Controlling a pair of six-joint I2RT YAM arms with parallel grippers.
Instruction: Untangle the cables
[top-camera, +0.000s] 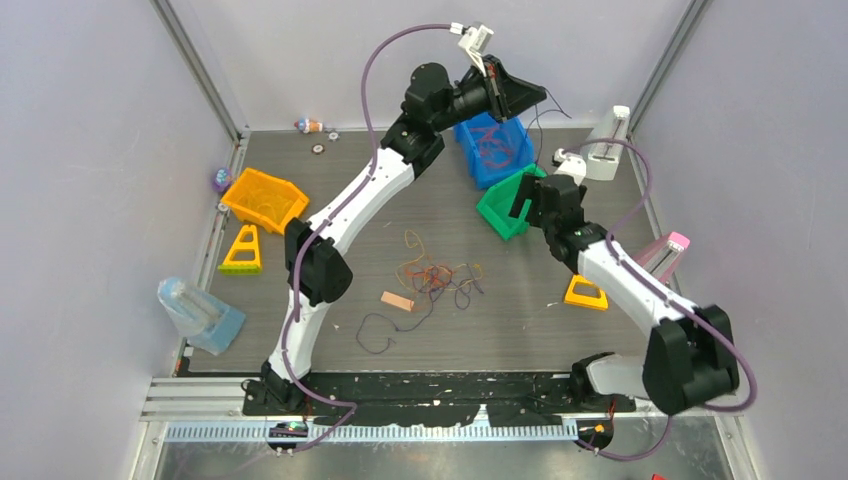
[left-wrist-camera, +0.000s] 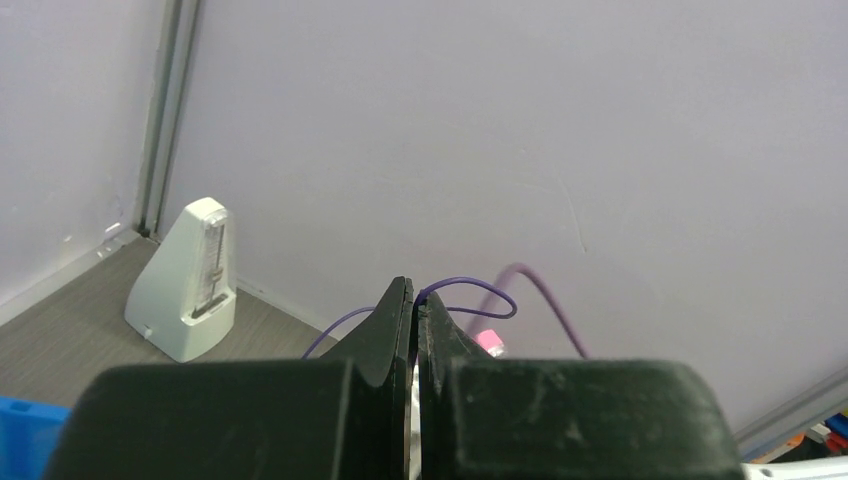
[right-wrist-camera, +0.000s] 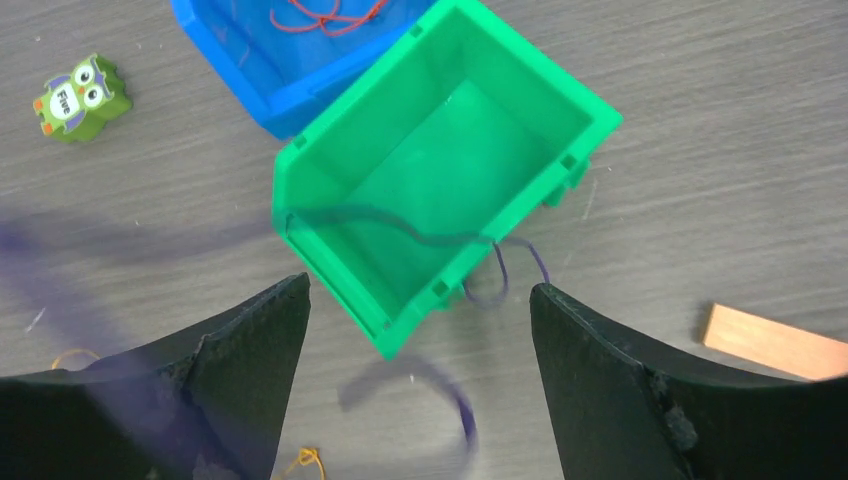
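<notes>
A thin purple cable (left-wrist-camera: 465, 281) is pinched at the tips of my left gripper, which is shut high above the back of the table. From there the cable (top-camera: 540, 135) hangs toward the green bin (top-camera: 498, 217). My right gripper is part open above that bin, and stretches of cable (right-wrist-camera: 440, 239), some blurred, cross the view between and in front of its fingers. No contact with the cable shows there. In the middle of the table lies a tangle of orange, yellow and purple cables (top-camera: 436, 277), one purple end trailing left.
The blue bin (top-camera: 480, 168) holds red cable and touches the green bin; the orange bin (top-camera: 266, 199) stands at the left. A wooden block (top-camera: 397, 301) lies beside the tangle. White (top-camera: 605, 145) and pink metronomes (top-camera: 664, 254) stand at the right edge.
</notes>
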